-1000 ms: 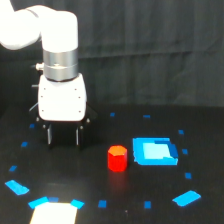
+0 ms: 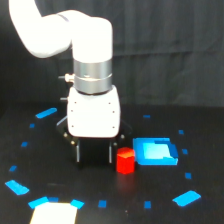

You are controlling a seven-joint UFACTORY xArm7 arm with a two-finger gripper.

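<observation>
A small red block [image 2: 125,162] sits on the dark surface near the middle of the camera view. My gripper [image 2: 94,156] hangs pointing down just left of it. Its two fingers stand well apart, with only the dark background visible between them. The right-hand finger is close against the block's left side; whether they touch I cannot tell.
Right of the block and a little behind it lies a blue square [image 2: 176,152] with a pale middle. Blue strips and small blue marks are scattered over the dark surface. A cream-coloured piece [image 2: 54,213] lies at the front left.
My arm and gripper have moved to the right and lower, from well left of the red block to close beside it. The block has shifted slightly right. The blue square has stayed put.
</observation>
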